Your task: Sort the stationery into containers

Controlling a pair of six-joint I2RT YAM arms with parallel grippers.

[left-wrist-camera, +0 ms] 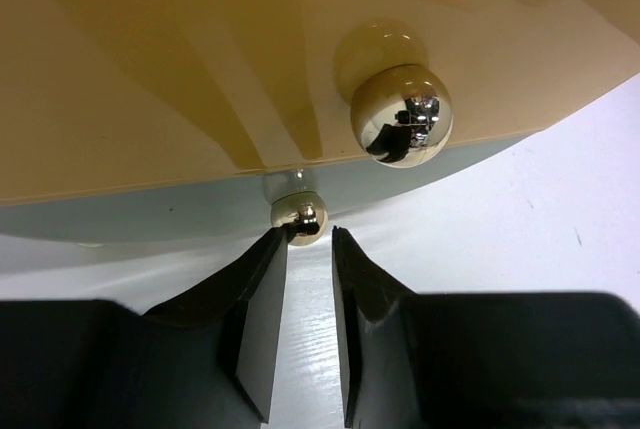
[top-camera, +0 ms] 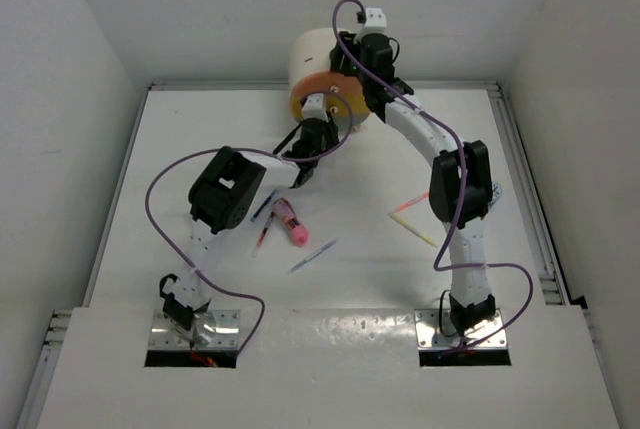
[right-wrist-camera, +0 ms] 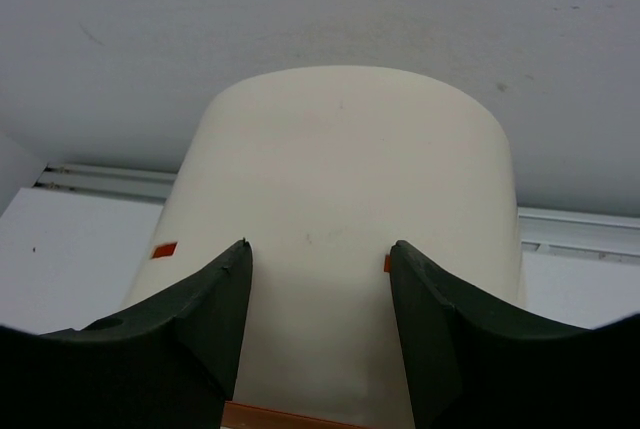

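Note:
A rounded cream container [top-camera: 313, 49] with an orange drawer front [top-camera: 350, 99] stands at the back centre. In the left wrist view my left gripper has a narrow gap between its fingertips at the lower metal knob [left-wrist-camera: 298, 211]; a larger knob [left-wrist-camera: 400, 114] sits above. My right gripper is part open over the cream top [right-wrist-camera: 340, 149]. On the table lie a pink pencil case [top-camera: 291, 224], a blue pen [top-camera: 312, 255], a red pen [top-camera: 410, 203] and a yellow pen [top-camera: 413, 228].
The white table [top-camera: 190, 124] is clear at the back left and front centre. Walls enclose the back and both sides. More pens lie beside and partly under the left arm.

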